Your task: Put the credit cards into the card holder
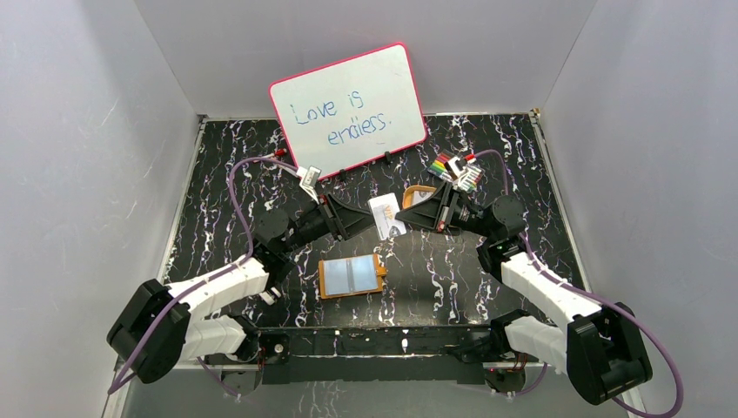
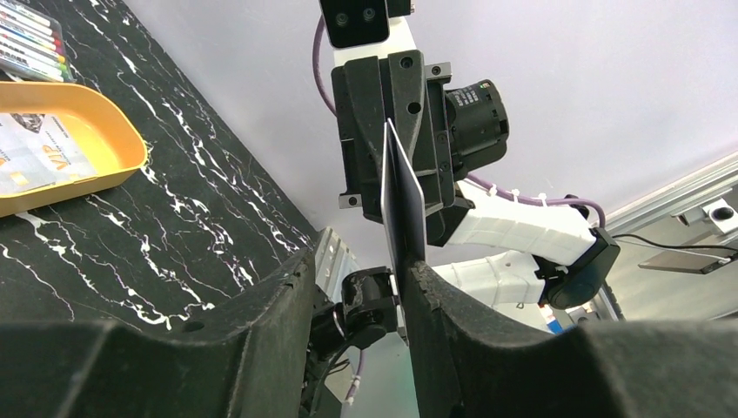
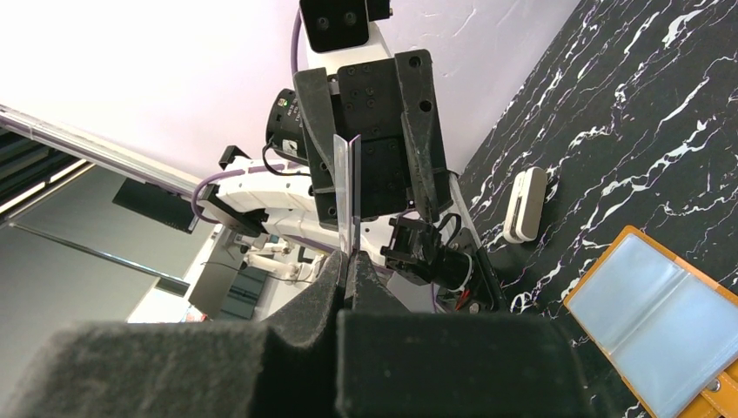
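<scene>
A white printed card (image 1: 385, 216) is up off the table between my two grippers. My right gripper is shut on one end of the card, which stands edge-on in the right wrist view. My left gripper faces it with its fingers apart. The card's far end reaches the left gripper's fingers, closer to one finger (image 2: 424, 300) than to the other; whether it touches is unclear. The card holder (image 1: 336, 275), tan with clear sleeves, lies opened flat below the arms. Another card (image 2: 39, 157) rests in the yellow tray (image 2: 117, 144).
Behind the right arm lies a pack of coloured markers (image 1: 470, 179). A whiteboard (image 1: 348, 113) with handwriting leans at the back. Near the left arm a small whitish object (image 3: 526, 205) sits on the table. Around the card holder's right side the dark tabletop is clear.
</scene>
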